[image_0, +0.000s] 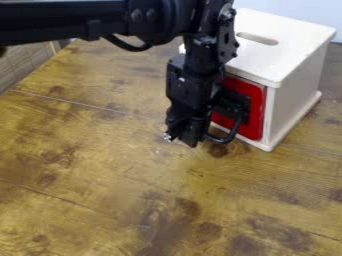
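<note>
My black gripper (187, 128) hangs low over the wooden table, in front of a white box (291, 80) with a red front panel (251, 122). The gripper covers the left part of the red panel. Its fingertips point down, close to the table just left of the box's front corner. Whether they are open or shut, and whether anything is between them, is hard to make out.
The box has a slot in its top and stands at the right. The wooden table (94, 180) is clear on the left and in front. A pale wall edge shows at the upper right, behind the box.
</note>
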